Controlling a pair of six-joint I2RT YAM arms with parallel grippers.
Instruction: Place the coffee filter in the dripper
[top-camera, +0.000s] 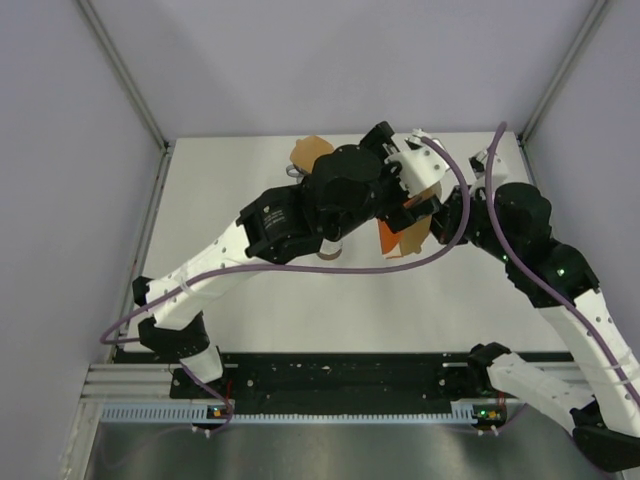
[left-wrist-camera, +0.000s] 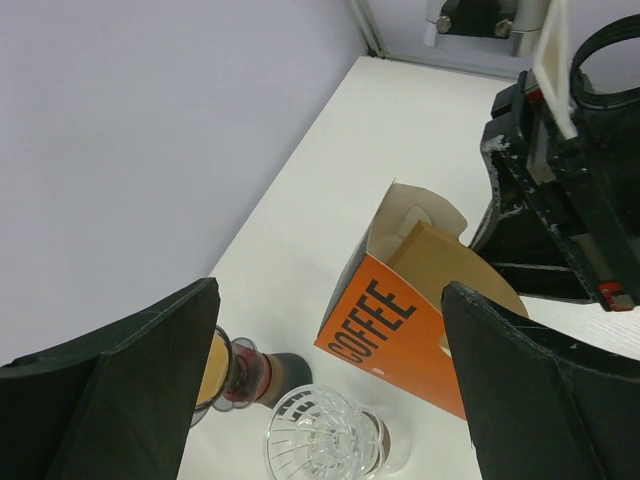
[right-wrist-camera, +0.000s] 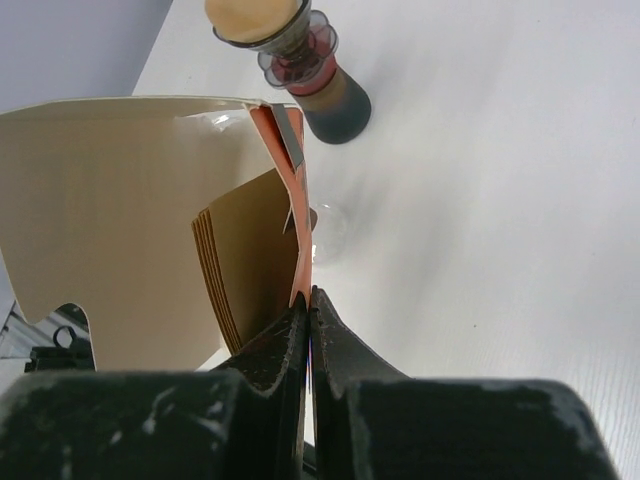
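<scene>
The orange coffee box (left-wrist-camera: 380, 335) holds brown paper filters (right-wrist-camera: 250, 260) in its open top. My right gripper is shut at the box's edge; its fingers appear to pinch the box wall. My left gripper is open over the box, its fingers to either side in its own view, the right one near the filters. A clear ribbed dripper (left-wrist-camera: 320, 435) stands below. In the top view the left arm covers much of the box.
A dark tumbler stack (right-wrist-camera: 335, 115) with a tan-topped cup (right-wrist-camera: 250, 15) stands at the back of the white table (top-camera: 220, 180). The table's front and left are clear.
</scene>
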